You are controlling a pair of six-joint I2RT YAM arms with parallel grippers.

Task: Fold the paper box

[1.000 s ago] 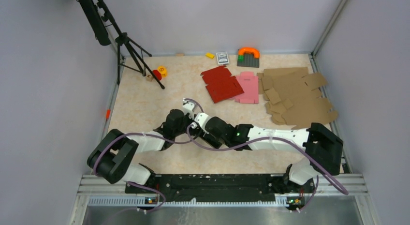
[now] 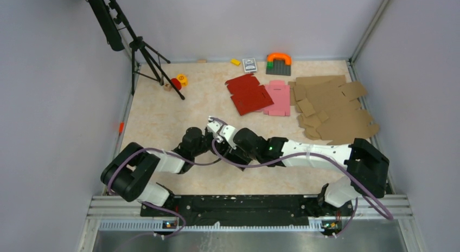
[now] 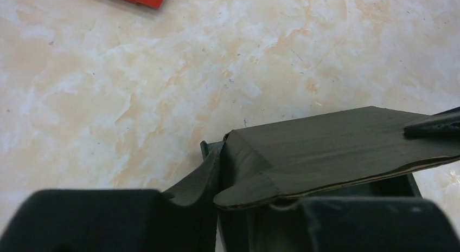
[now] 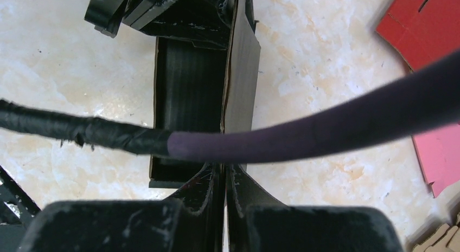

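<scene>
A dark paper box point(image 4: 187, 81) stands at the front middle of the table, mostly under both arms in the top view. Its lid point(image 3: 325, 149) is raised over the open tray, with a small side flap point(image 3: 192, 179) bent at one end. My left gripper is low at that flap; its fingers are apart, but whether they pinch anything is unclear. My right gripper is shut at the lid's edge; anything thin between its fingertips is hidden. A cable crosses the right wrist view.
Red cardboard point(image 2: 252, 100) and pink cardboard point(image 2: 278, 100) lie behind. Brown sheets point(image 2: 339, 114) cover the right side. A tripod point(image 2: 138, 43) and small toys point(image 2: 181, 79) are at back left. The table left of the box is fairly clear.
Over the last second my left gripper has shifted slightly toward the front of the table, and the right arm has moved a little rightward. Their cables shifted with them.
</scene>
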